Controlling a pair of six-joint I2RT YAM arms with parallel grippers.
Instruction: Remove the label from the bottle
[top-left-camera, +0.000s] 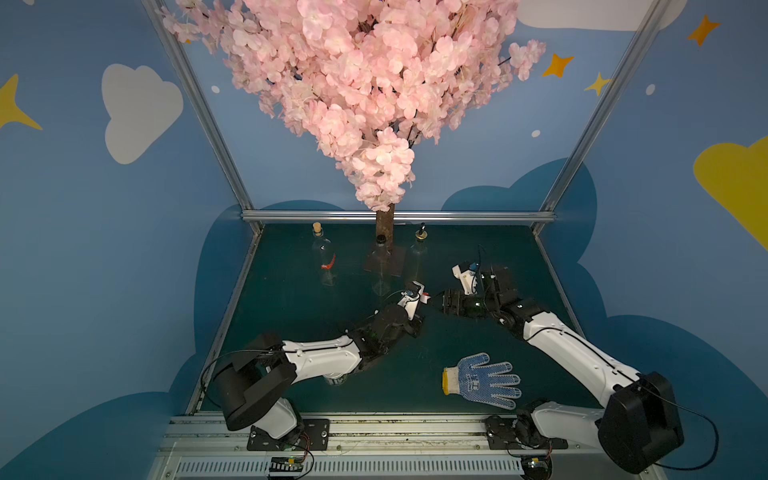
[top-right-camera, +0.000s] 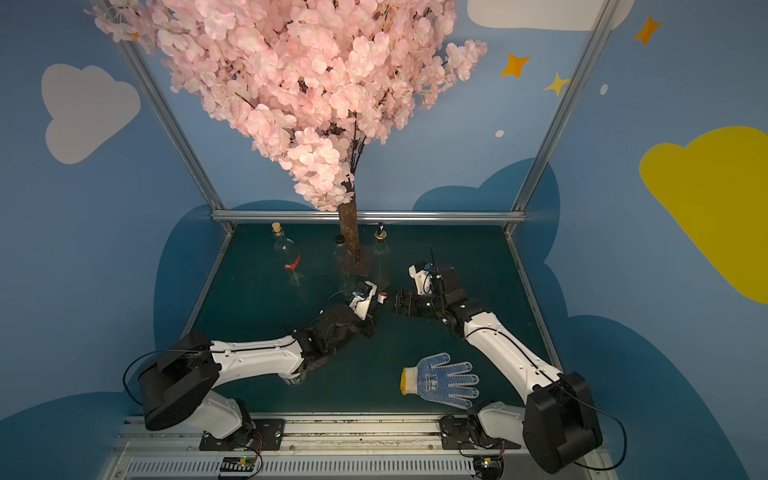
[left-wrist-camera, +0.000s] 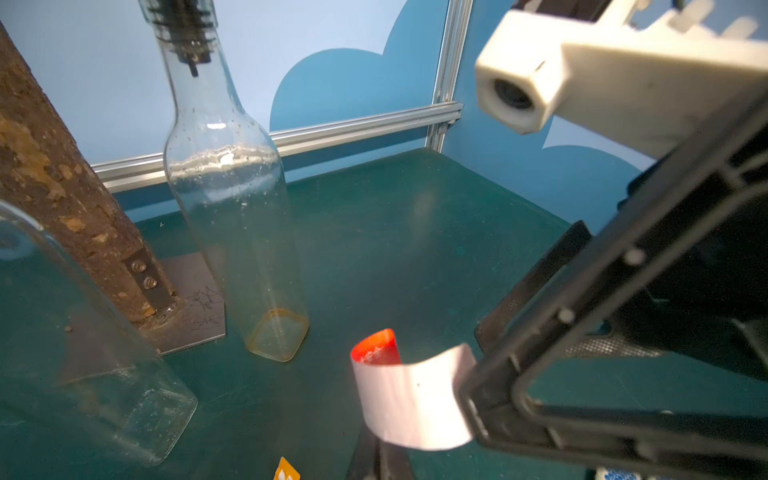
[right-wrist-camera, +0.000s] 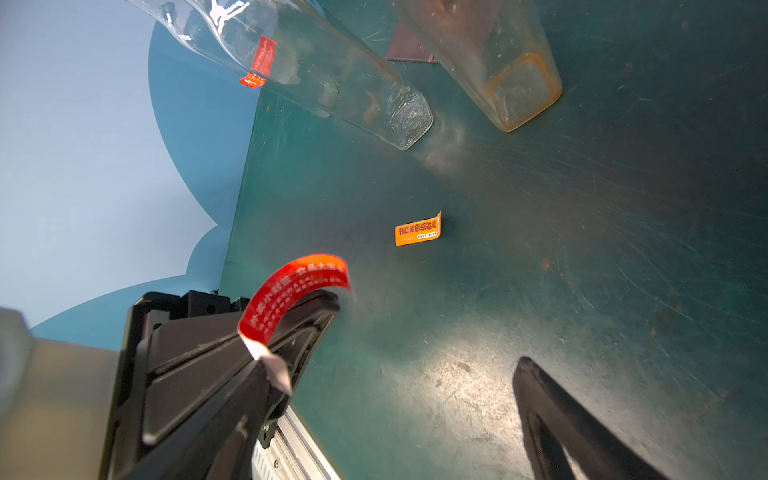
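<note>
A curled red label strip (left-wrist-camera: 420, 400), white on its back, is off any bottle. One end meets a finger (left-wrist-camera: 500, 400) of my right gripper, which is open. Its lower edge overlaps the tips of my left gripper, shut; whether they pinch it I cannot tell. The corked bottle (top-left-camera: 323, 246) at the back left carries a red label (right-wrist-camera: 262, 57). Two clear bottles with dark stoppers, the middle bottle (top-left-camera: 381, 264) and the right bottle (left-wrist-camera: 240, 216), stand behind the grippers with no label showing.
A small orange label (right-wrist-camera: 418, 230) lies loose on the table. The tree trunk (left-wrist-camera: 72, 176) and its metal base (left-wrist-camera: 196, 304) stand among the bottles. A blue glove (top-left-camera: 484, 381) lies at the front right. The table's right side behind my right arm is clear.
</note>
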